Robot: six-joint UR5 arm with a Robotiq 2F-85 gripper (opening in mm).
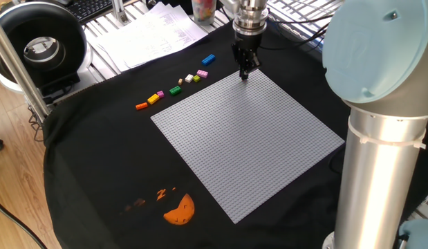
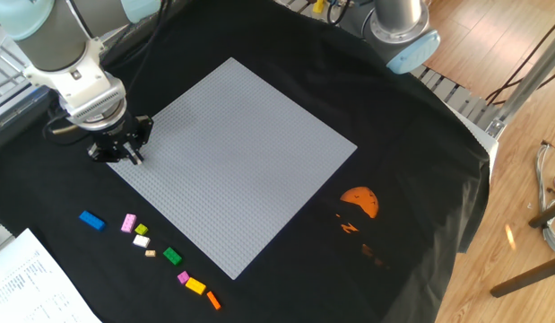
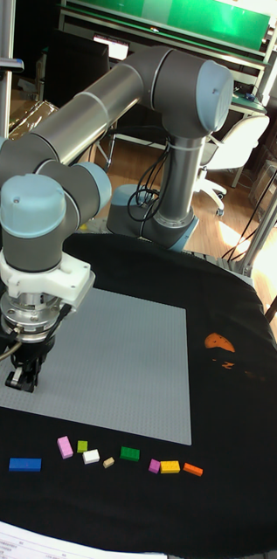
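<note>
A bare grey baseplate (image 1: pixel 247 145) lies flat on the black cloth. My gripper (image 2: pixel 134 160) points down at one corner of it, close above the studs; whether the tips touch is unclear. In exterior view 3 the gripper (image 3: pixel 20 380) is over the plate's near left part. Its dark fingers look close together, but the gap between them cannot be made out, and no brick shows there. Beside the plate lies a loose row of bricks: blue (image 2: pixel 92 220), pink (image 2: pixel 128 222), lime (image 2: pixel 142 230), white (image 2: pixel 142 240), tan (image 2: pixel 151 253), green (image 2: pixel 172 256), purple (image 2: pixel 183 278), yellow (image 2: pixel 195 286) and orange (image 2: pixel 213 301).
Paper sheets (image 1: pixel 148 38) lie beyond the brick row, with a cup (image 1: pixel 203 10) behind them. An orange print (image 1: pixel 179 209) marks the black cloth on the other side of the plate. The arm's column (image 3: pixel 183 172) stands behind the plate. Most of the plate is clear.
</note>
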